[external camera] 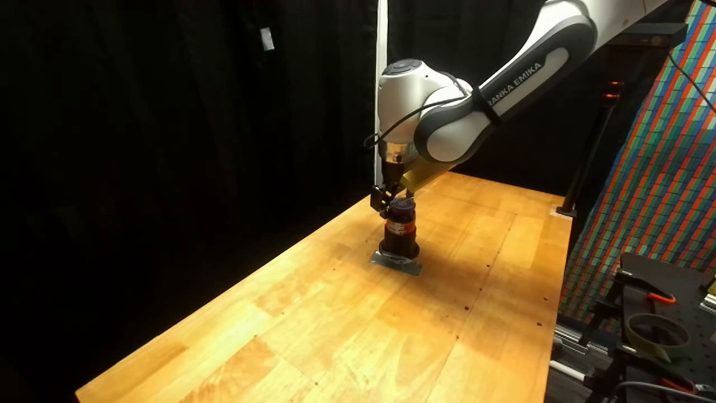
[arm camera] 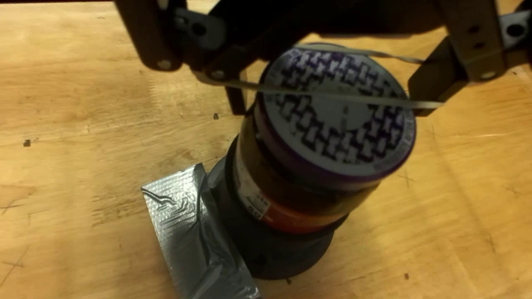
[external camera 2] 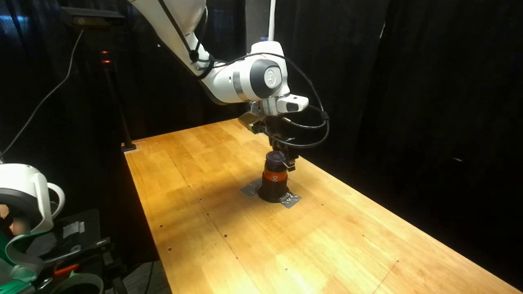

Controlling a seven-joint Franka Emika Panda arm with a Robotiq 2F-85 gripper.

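Note:
A jar with a purple-rimmed, patterned lid (arm camera: 344, 107) and a red-orange label (external camera 2: 275, 176) stands upright in a black round holder (arm camera: 279, 254). Silver tape (arm camera: 187, 234) runs over the holder's base onto the table. My gripper is open at lid height, one finger to either side of the lid in the wrist view. A gap shows by the left finger (arm camera: 235, 99); whether the right one touches the lid, I cannot tell. Pale elastic bands (arm camera: 349, 98) stretch between the fingers across the lid. In exterior view 2 the gripper is partly behind the jar.
The wooden table (external camera: 349, 322) is bare around the holder. Beyond its right edge in exterior view 1 stands a black side table (external camera: 671, 289) with a tape roll (external camera: 658, 332) and tools. A black post (external camera: 590, 148) rises at the far right corner.

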